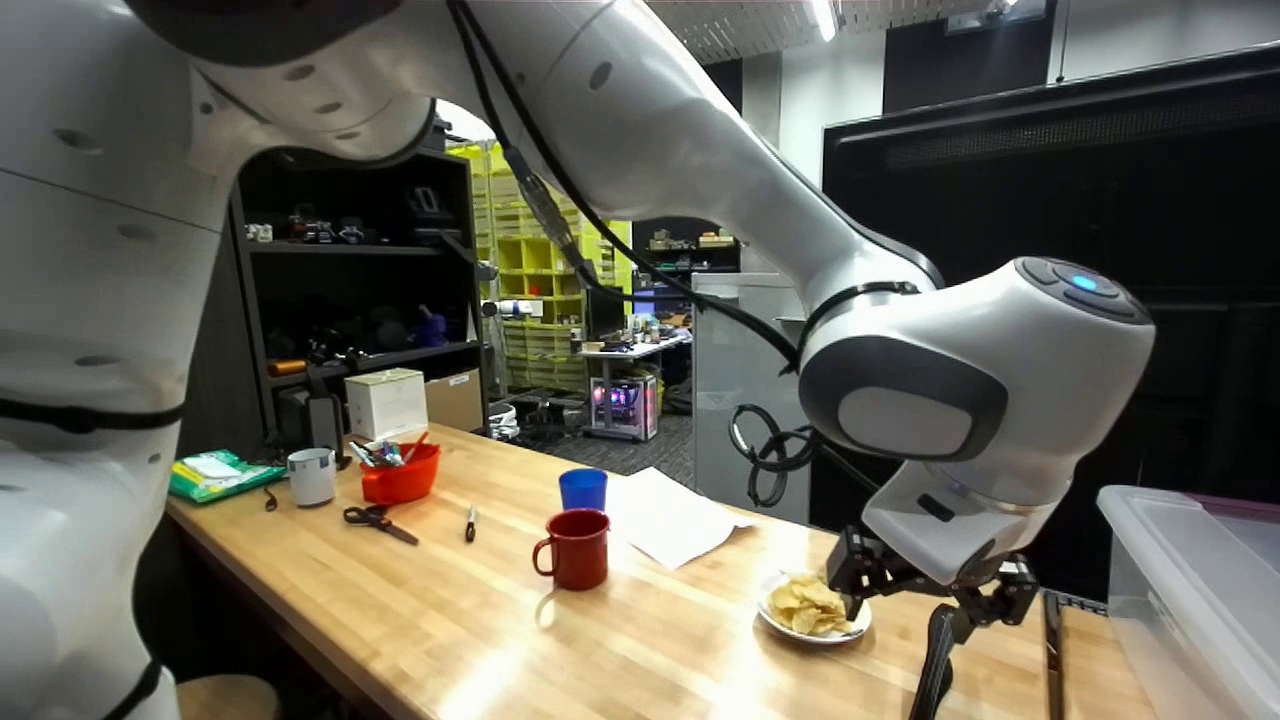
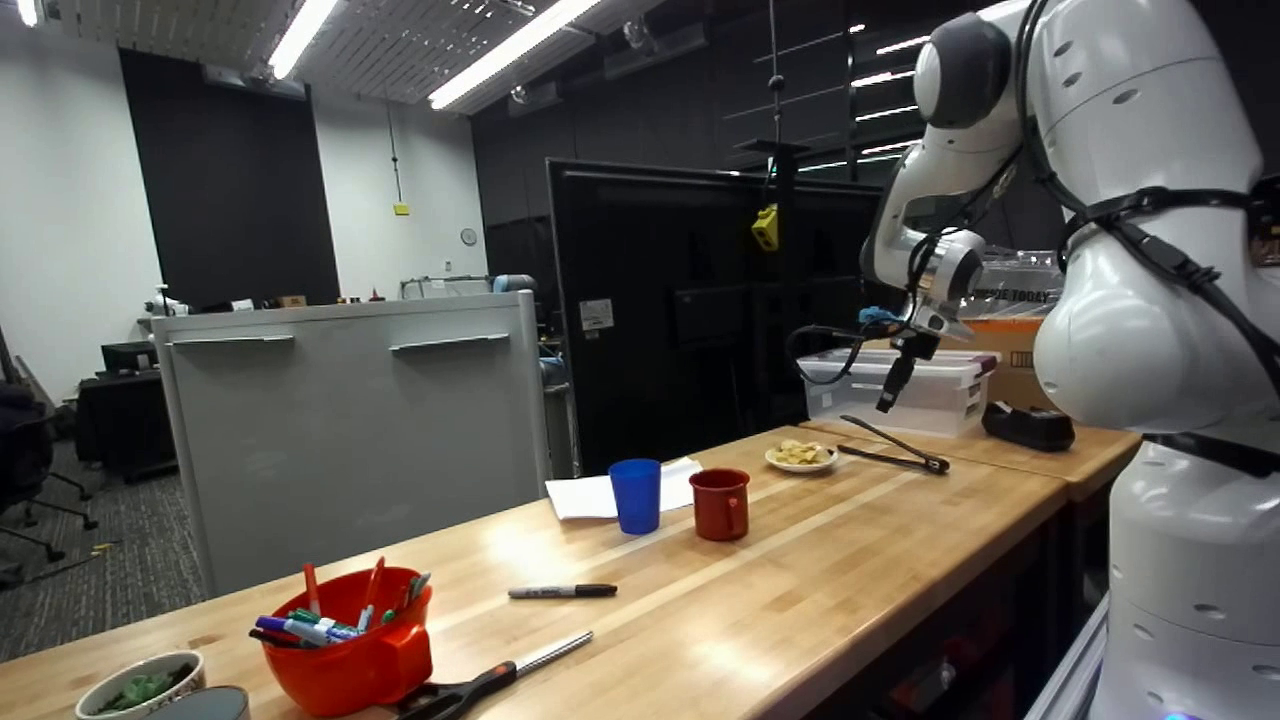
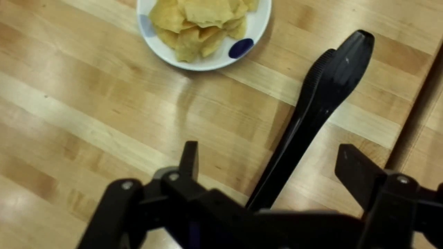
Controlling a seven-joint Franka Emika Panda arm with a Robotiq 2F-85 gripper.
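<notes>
Black tongs lie on the wooden table, their rounded tips pointing up and right in the wrist view and their lower part hidden behind my gripper. The fingers stand wide open above the tongs, a finger to either side in that view, with nothing held. In exterior view 1 the gripper hangs over the tongs, right of a white plate of yellow chips. From the other side, the tongs show two spread arms.
A red mug and a blue cup stand left of the plate, near white paper. A clear plastic bin rises close on the right. A gap between tables runs beside the tongs. Bare wood lies in front of the plate.
</notes>
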